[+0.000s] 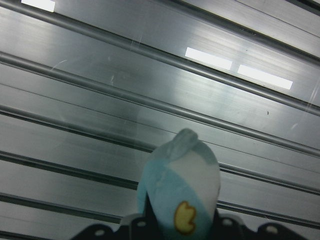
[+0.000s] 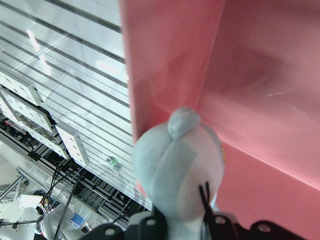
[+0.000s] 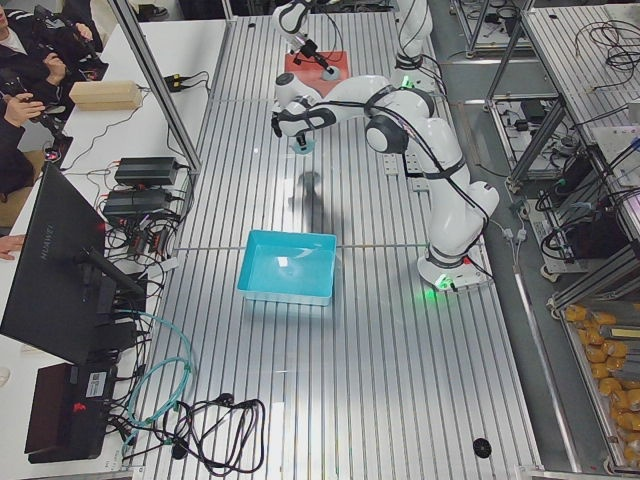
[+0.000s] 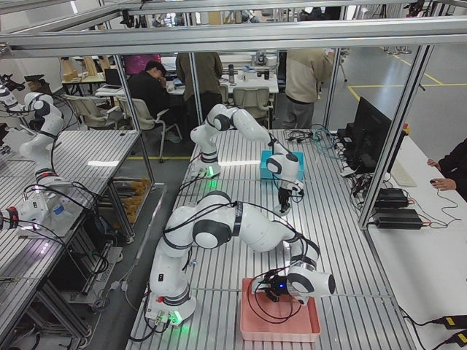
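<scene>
A light-blue and white plush toy (image 1: 178,175) with a small yellow patch is held in my left gripper (image 3: 300,140), above the slatted table in the middle, between the two trays. In the right wrist view, a second pale-blue plush toy (image 2: 175,165) sits between the fingers of my right gripper (image 4: 273,288), shut on it inside the pink tray (image 2: 255,75), near one wall. The cyan tray (image 3: 286,268) stands on the table at the other end, with no toy visible in it.
White power strips (image 2: 72,142) lie beside the arm bases. A monitor (image 3: 65,270) and power boxes line one side. Coiled cables (image 3: 215,430) lie near a corner. The table around the cyan tray is largely clear.
</scene>
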